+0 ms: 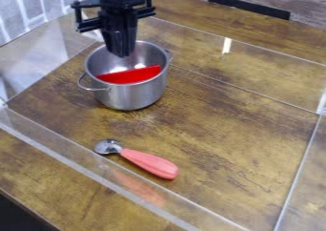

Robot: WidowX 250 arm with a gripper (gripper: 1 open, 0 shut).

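Note:
A steel pot (125, 95) with two side handles stands on the wooden table, with a red object (132, 75) lying inside it. My dark gripper (124, 48) hangs above the back of the pot, its lower end over the opening; it looks shut, with nothing visible held. In the front left part of the table lies an ice cream scoop (144, 160) with a pink handle and a metal head.
The wooden table (235, 120) is bare across the middle and right. Clear panels or edges run along the left, front and right sides. A small white strip (227, 46) is at the back right.

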